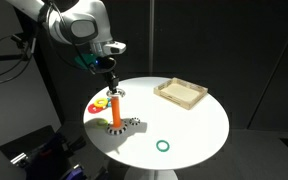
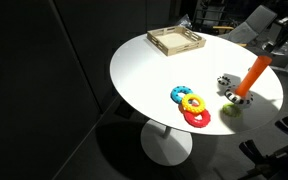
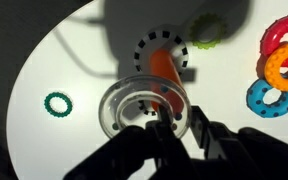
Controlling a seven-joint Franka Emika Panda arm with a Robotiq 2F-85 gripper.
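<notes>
An orange post [image 1: 116, 112] stands upright on the round white table [image 1: 174, 140], with a black-and-white ring [image 3: 144, 40] around its foot. My gripper is shut on the edge of a clear ring [image 3: 105, 108]. In exterior view 1 that ring sits right at the post's top, below the gripper [image 1: 111, 85]. Through its opening in the wrist view, part of the post shows near one side. Whether the ring touches the post or has the post's tip inside it, I cannot tell.
Another black-and-white ring [image 2: 224, 80] lies beside the post. Nearby are a yellow-green ring [image 3: 208, 30] and blue [image 2: 182, 93], yellow [image 2: 193, 103] and red [image 2: 196, 117] rings. Farther off are a dark green ring [image 1: 163, 145] and a wooden tray [image 1: 180, 94].
</notes>
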